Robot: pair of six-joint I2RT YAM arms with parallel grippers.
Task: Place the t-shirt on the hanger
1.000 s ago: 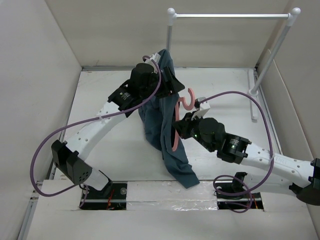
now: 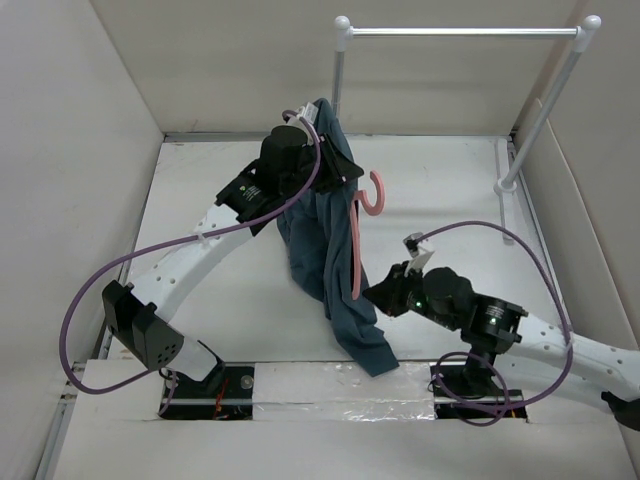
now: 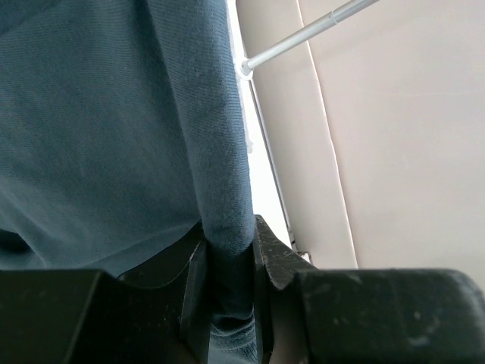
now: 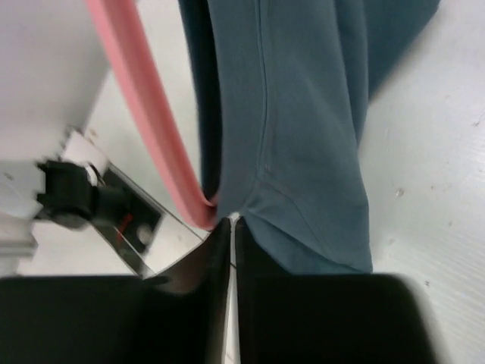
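My left gripper [image 2: 340, 172] holds the teal t-shirt [image 2: 335, 310] high up, shut on a thick fold of it [image 3: 212, 136]; the cloth hangs down to the floor's front edge. A pink hanger [image 2: 355, 250] hangs at the shirt's right side, its hook upward, its long bar partly against the cloth. My right gripper [image 2: 375, 296] is low beside the hanger's lower end. In the right wrist view its dark fingers are close together just below the hanger's end [image 4: 193, 208] and the shirt; whether anything is between them is unclear in the blur.
A white rail [image 2: 460, 32] on posts stands at the back right, behind the shirt. Walls enclose the sides and back. Bare floor [image 2: 440, 170] lies right of the shirt and at the left.
My right gripper has moved down toward the front, from the hanger's middle to its lower end. The left gripper and shirt are nearly unchanged.
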